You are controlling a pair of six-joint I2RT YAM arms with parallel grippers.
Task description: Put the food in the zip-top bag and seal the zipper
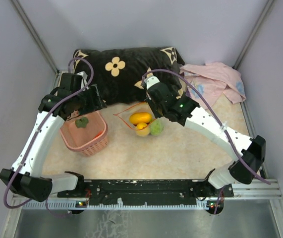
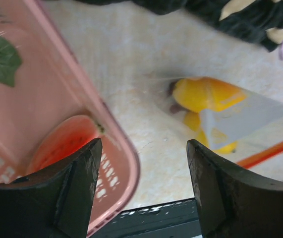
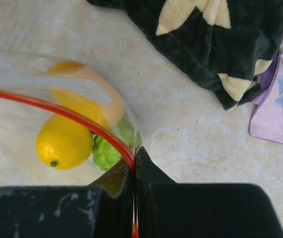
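A clear zip bag with an orange-red zipper edge [image 3: 62, 112] is gripped at one end by my right gripper, shut on that edge. Inside the bag show a yellow lemon [image 3: 64, 143], a longer yellow-orange food [image 1: 140, 118] and a bumpy green one [image 3: 106, 151]. The bag's mouth gapes toward the left in the top view. Over the pink basket [image 1: 103, 141], my left gripper stands open with nothing between its fingers. In the basket lie a dark green pepper-like piece [image 2: 0, 60] and a red one [image 2: 67, 144].
A black cushion with cream flowers [image 1: 115, 67] lies along the back. A pink cloth [image 1: 215, 79] is bunched at the back right. The tabletop [image 1: 146, 161] in front of the bag is bare.
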